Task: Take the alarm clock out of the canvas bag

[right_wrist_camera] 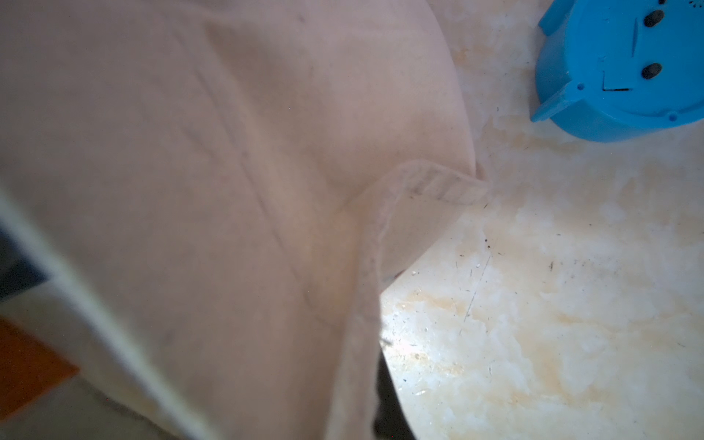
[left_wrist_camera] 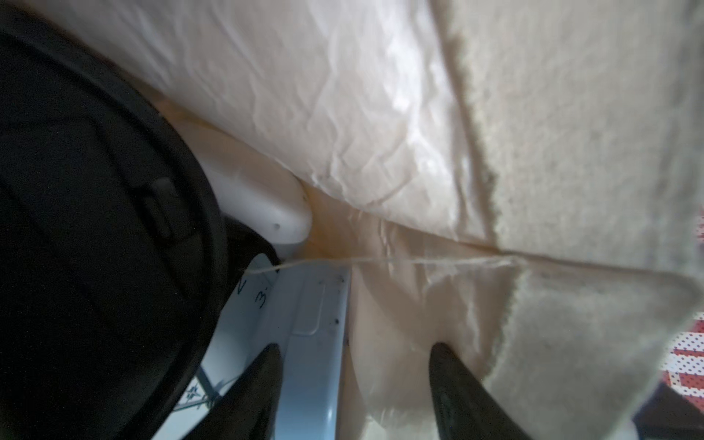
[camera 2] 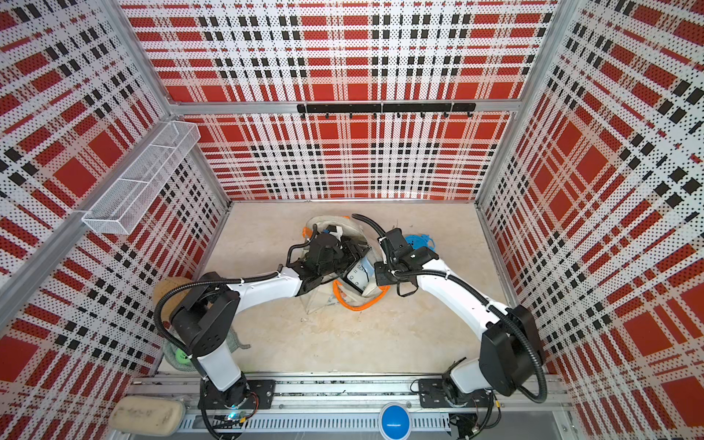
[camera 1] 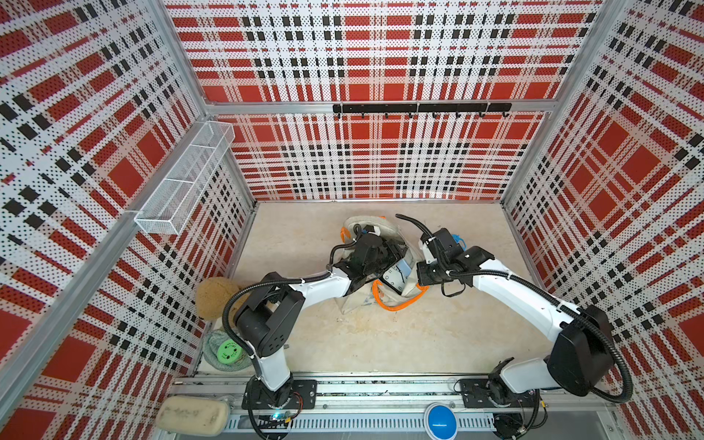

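Observation:
The canvas bag (camera 1: 352, 299) lies mouth up on the table, with orange handles. Inside it, the left wrist view shows a pale blue boxy object (left_wrist_camera: 315, 322), with marked numbers beside it, a white rounded item (left_wrist_camera: 256, 187) and a large black round item (left_wrist_camera: 95, 220). Which of these is the alarm clock I cannot tell. My left gripper is open inside the bag, its fingers (left_wrist_camera: 253, 396) spread near the pale blue object. At the right rim, my right gripper (camera 1: 424, 275) is shut on the canvas; its fingers are mostly hidden behind cloth.
A round blue plastic object (right_wrist_camera: 623, 80) with screws, like a clock's back, lies outside the bag beside the right arm. A brown item (camera 1: 215, 297) and a mesh bag (camera 1: 212, 344) sit at the left edge. The table (camera 1: 454, 337) is clear in front and behind.

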